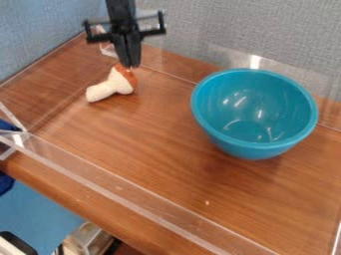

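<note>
A toy mushroom with a pale stem and orange cap lies on the wooden table at the upper left. Above its cap hangs my black gripper, near the top of the view and blurred; whether its fingers are open or shut is unclear. A large teal bowl stands to the right, with nothing visible inside.
Clear plastic edging runs along the table's sides. Grey padded walls stand behind. The middle and front of the wooden surface are clear. Blue and metal items sit beyond the left edge.
</note>
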